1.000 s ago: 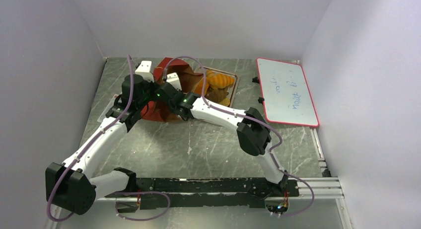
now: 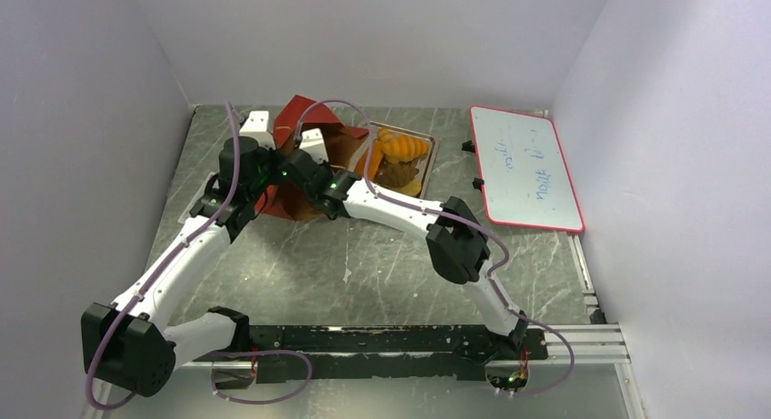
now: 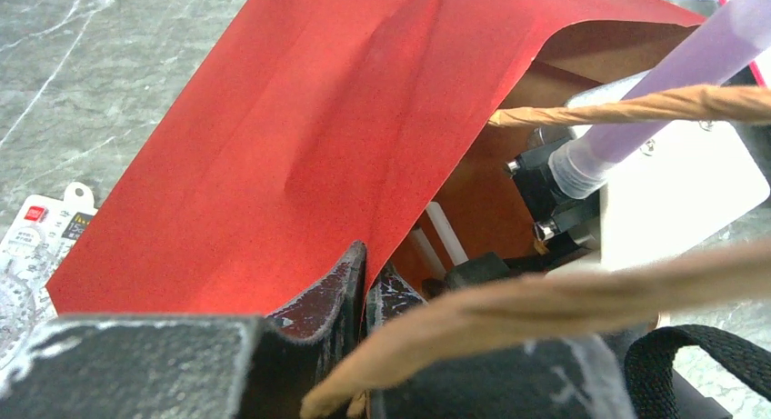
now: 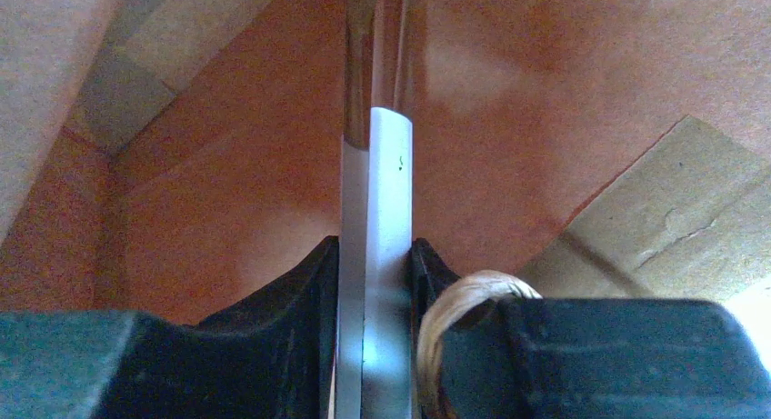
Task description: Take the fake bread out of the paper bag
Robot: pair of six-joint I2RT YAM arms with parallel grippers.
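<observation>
The red paper bag [image 2: 303, 110] lies at the back of the table, its brown inside facing right. In the left wrist view my left gripper is shut on the edge of the red bag wall [image 3: 345, 119]. My right gripper reaches inside the bag, its fingers on either side of a long narrow white object [image 4: 389, 192] with a clear far end. Whether both fingers press on it I cannot tell. Orange and brown fake bread pieces [image 2: 403, 146] sit on a tray [image 2: 432, 157] right of the bag. No bread shows inside the bag.
A twisted paper handle [image 3: 636, 107] crosses the bag mouth, and another handle [image 4: 473, 283] curls by my right fingers. A red-edged whiteboard [image 2: 527, 169] stands at the right. Bare grey table [image 2: 300, 264] lies in front of the bag.
Both grippers and the bag have shifted slightly to the left. The bread pieces on the tray stay where they were.
</observation>
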